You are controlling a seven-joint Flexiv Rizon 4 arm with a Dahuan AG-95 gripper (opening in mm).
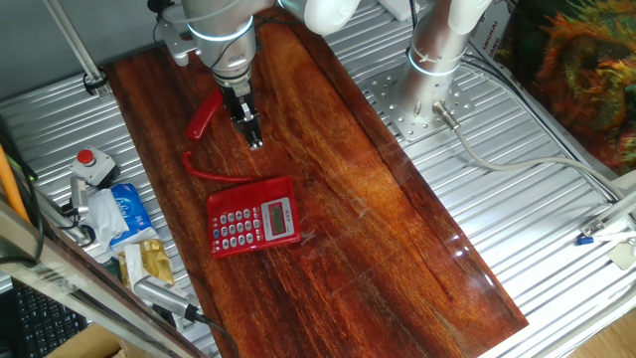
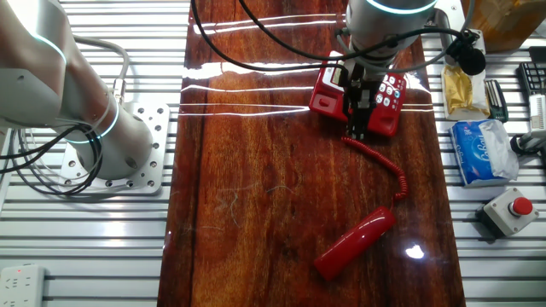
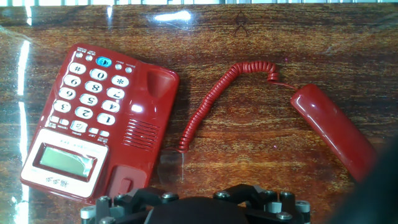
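The red telephone base (image 1: 253, 217) rests on the wooden board, its keypad and small display facing up. Its red handset (image 2: 354, 243) lies off the cradle, on bare wood. A coiled red cord (image 3: 214, 99) runs from the base toward the handset. My gripper (image 1: 252, 142) points down above the board, near both phone parts in exterior view 1. In exterior view 2 it covers part of the base. The wrist view has the base at left, the handset at right and the gripper's linkages along the bottom edge. Its fingertip gap is hidden, and nothing held shows.
A glossy wooden board (image 1: 388, 239) has wide free room beside the phone. Past its edge are a red-topped button box (image 2: 509, 211), a blue-and-white packet (image 2: 484, 152) and a yellow packet (image 2: 463, 89). Dark cables (image 2: 281, 64) hang around the arm.
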